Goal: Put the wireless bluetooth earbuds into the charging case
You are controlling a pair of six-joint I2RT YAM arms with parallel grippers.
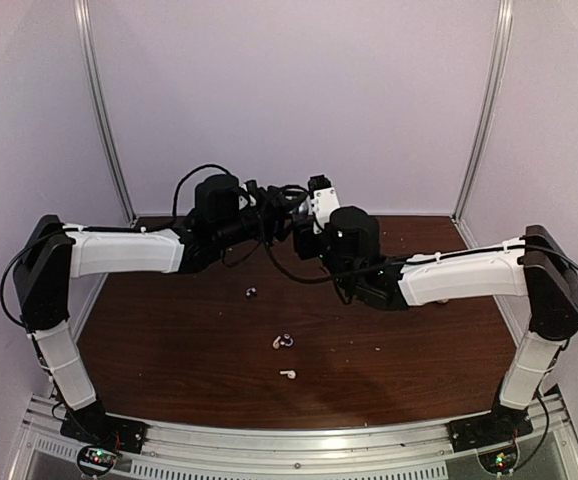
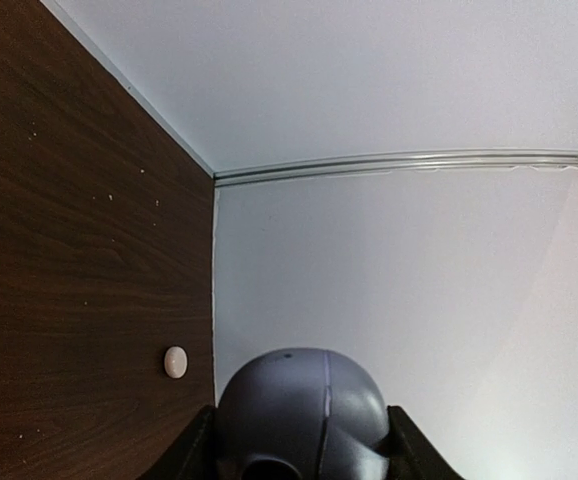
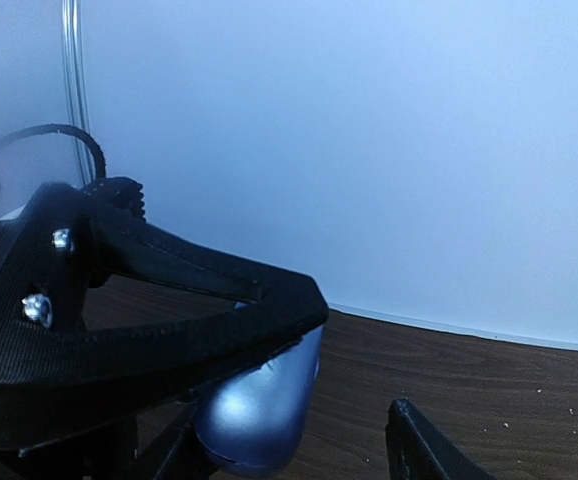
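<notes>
My left gripper is shut on a glossy blue-violet charging case (image 2: 279,400), held well above the table. In the right wrist view the same case (image 3: 259,415) hangs below the left gripper's fingers (image 3: 269,315). Its lid looks closed. My right gripper stands part open, its left finger beside the case and its right finger (image 3: 414,440) clear of it. On the table lie a dark earbud (image 1: 251,292), another dark earbud (image 1: 287,340) beside a white earbud (image 1: 277,343), and a second white earbud (image 1: 289,374) nearer the front.
A small white rounded case (image 2: 175,362) sits on the right of the table, mostly hidden by the right arm in the top view. Tiny specks dot the wooden table (image 1: 169,340). Pale walls enclose the back and sides.
</notes>
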